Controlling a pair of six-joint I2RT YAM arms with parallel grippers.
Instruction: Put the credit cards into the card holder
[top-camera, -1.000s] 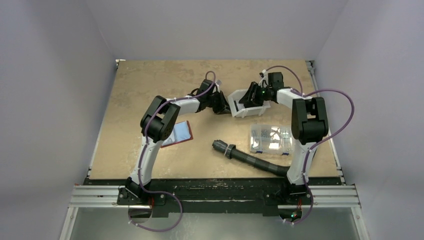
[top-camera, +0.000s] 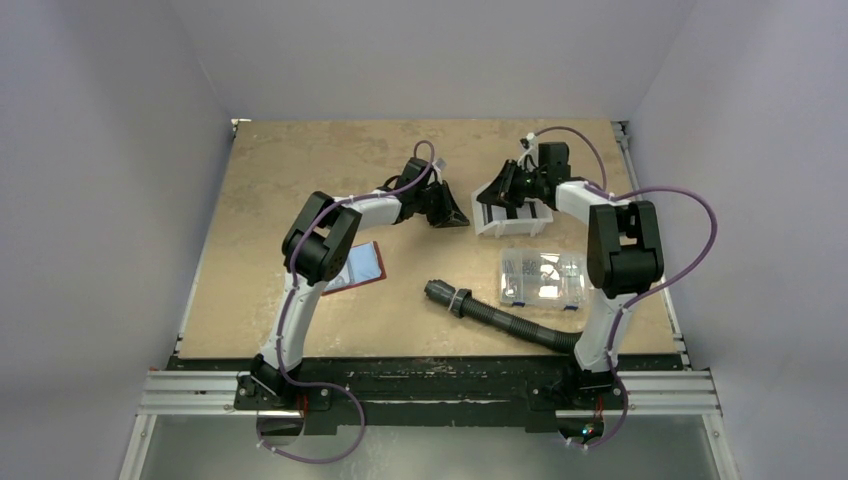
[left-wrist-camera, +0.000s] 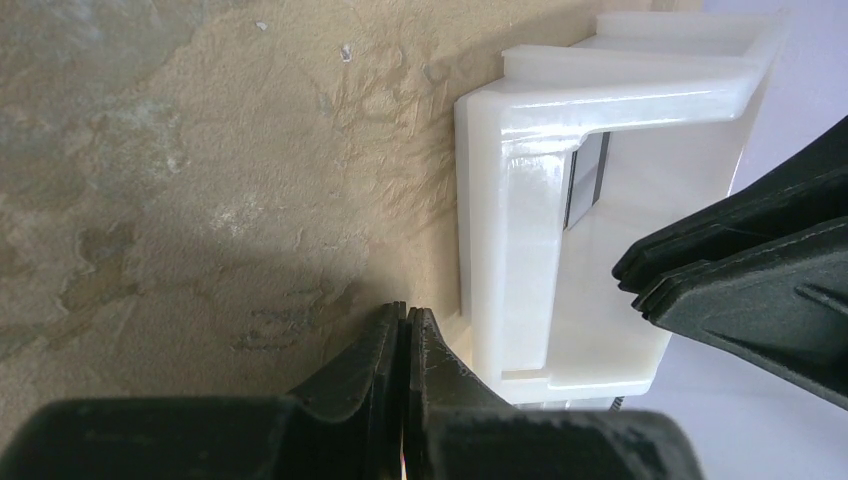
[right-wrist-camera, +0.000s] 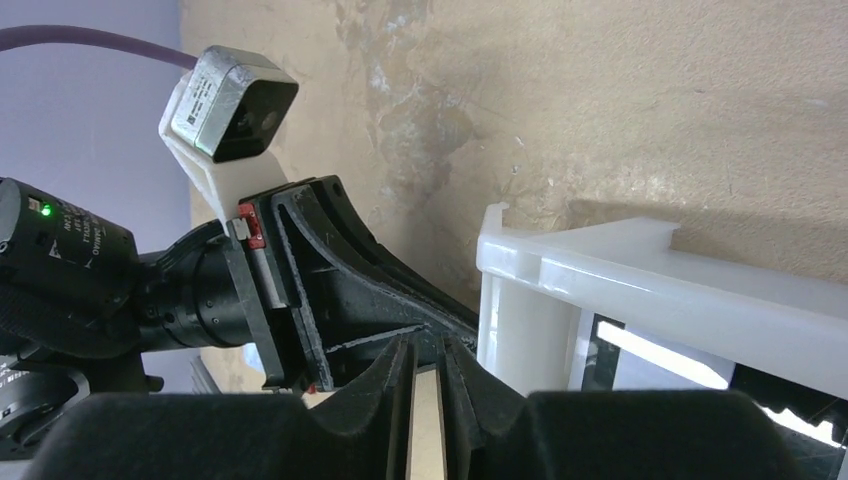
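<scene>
The white card holder (top-camera: 516, 228) stands on the table right of centre. Through its open side in the right wrist view, dark and pale card-like pieces show inside the holder (right-wrist-camera: 560, 270); how many cannot be told. My left gripper (top-camera: 465, 222) is just left of the holder, apart from it. Its fingertips meet with nothing between them, low over the table in the left wrist view. Over the holder's left part is my right gripper (top-camera: 493, 198). A narrow empty gap separates the right gripper's fingers (right-wrist-camera: 400, 370) in its own wrist view, beside the holder's end wall.
A clear compartment box (top-camera: 543, 278) lies in front of the holder. Nearer the front edge is a black corrugated hose (top-camera: 500, 320). A red-edged blue pad (top-camera: 366, 263) rests under the left arm. The table's back left is free.
The holder has shifted right, from against the left gripper to a little apart from it, and its angle has altered slightly. The right gripper has moved slightly left; the left arm looks nearly still.
</scene>
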